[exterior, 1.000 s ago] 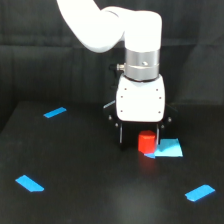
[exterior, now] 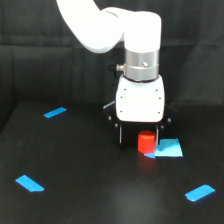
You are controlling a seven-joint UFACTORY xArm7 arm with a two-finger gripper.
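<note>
A small red block [exterior: 147,142] stands on the dark table, below the white hand of the arm. My gripper [exterior: 139,143] is over it with its thin dark fingers spread wide apart, one to the left of the block and the other near its right side. The block looks closer to the right finger, and a gap shows on its left. Against the black background the fingertips are hard to make out, so whether either touches the block cannot be told.
A light blue paper piece [exterior: 168,148] lies just right of the block. Blue tape strips mark the table at back left [exterior: 55,112], front left [exterior: 29,184] and front right [exterior: 200,192]. Elsewhere the tabletop is bare.
</note>
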